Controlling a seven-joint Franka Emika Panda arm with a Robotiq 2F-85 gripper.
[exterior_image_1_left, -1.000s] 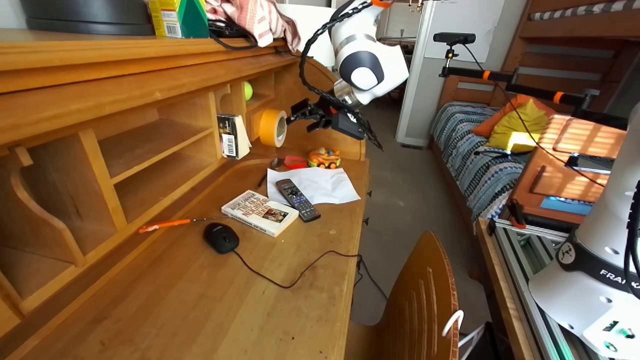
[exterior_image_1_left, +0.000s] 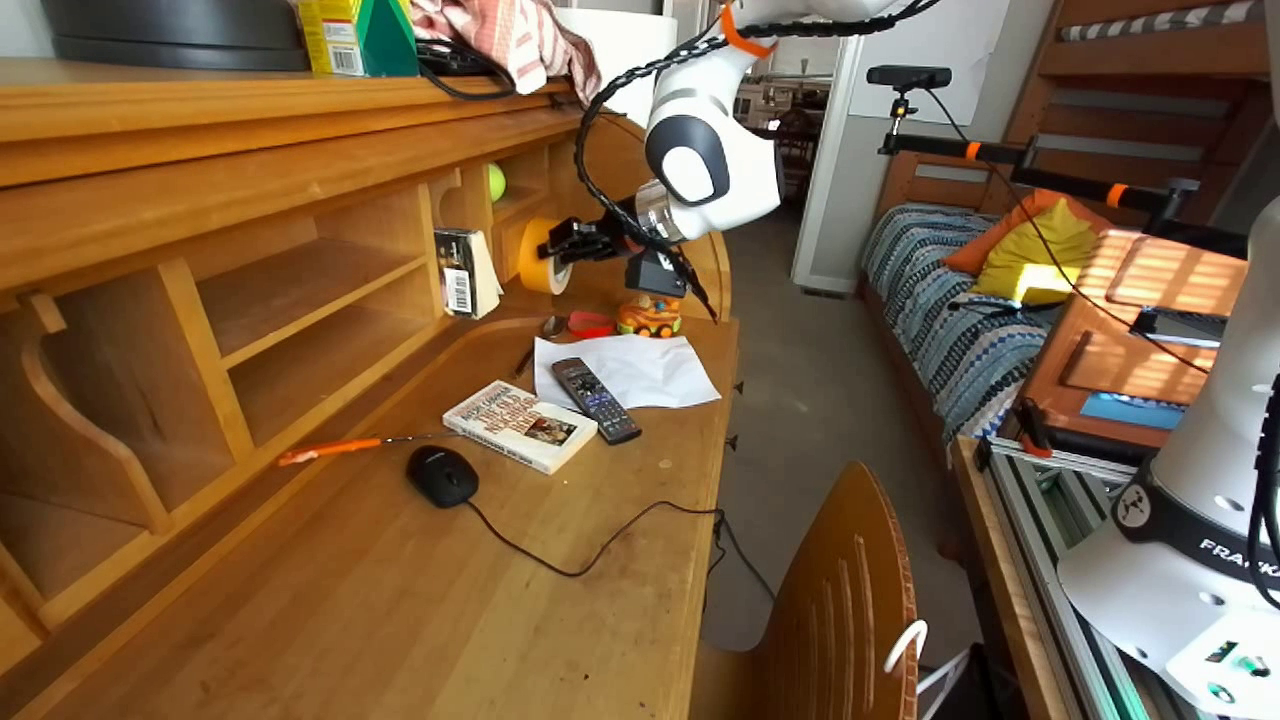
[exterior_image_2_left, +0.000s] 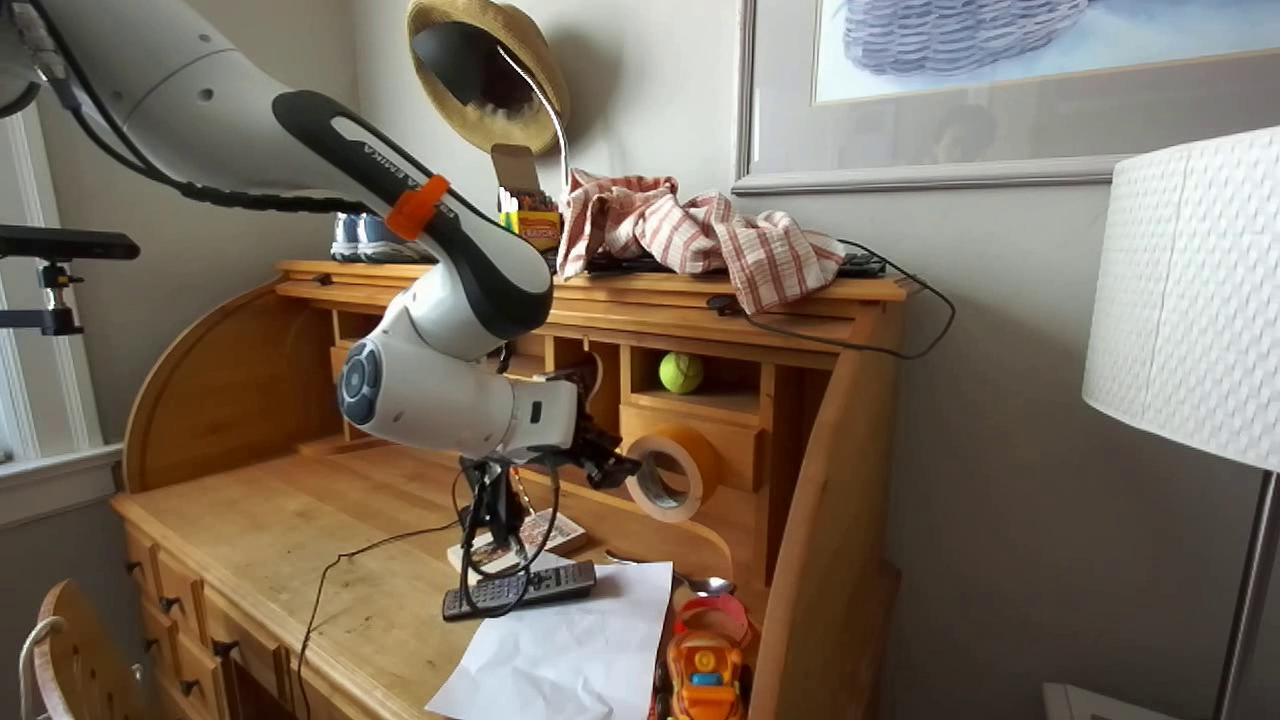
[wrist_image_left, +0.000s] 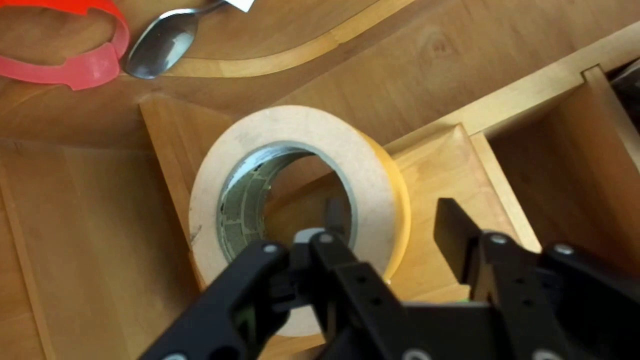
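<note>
A yellow roll of tape (wrist_image_left: 375, 180) stands on edge against the wooden drawer front (wrist_image_left: 459, 174) below the tennis ball's cubby. In exterior view 2 the roll (exterior_image_2_left: 674, 473) shows its round hole facing the room. My gripper is at the roll with its fingers apart. One finger reaches into the hole; the other finger (wrist_image_left: 454, 237) stands outside the yellow rim. The roll's wall lies between them, with a visible gap to the outer finger. What holds the roll up there is hidden.
On the desk below lie a spoon (wrist_image_left: 168, 42), a red plastic band bent into a loop, an orange toy car (exterior_image_1_left: 649, 317), white paper (exterior_image_1_left: 660, 370), a remote (exterior_image_1_left: 596, 400) and a book (exterior_image_1_left: 519, 424). A second book (exterior_image_1_left: 468, 274) stands left of the roll. The front desktop is mostly clear.
The arm has moved left toward the shelves in exterior view 1, taking my gripper from just right of the tape roll to the roll itself. The roll has not visibly moved.
</note>
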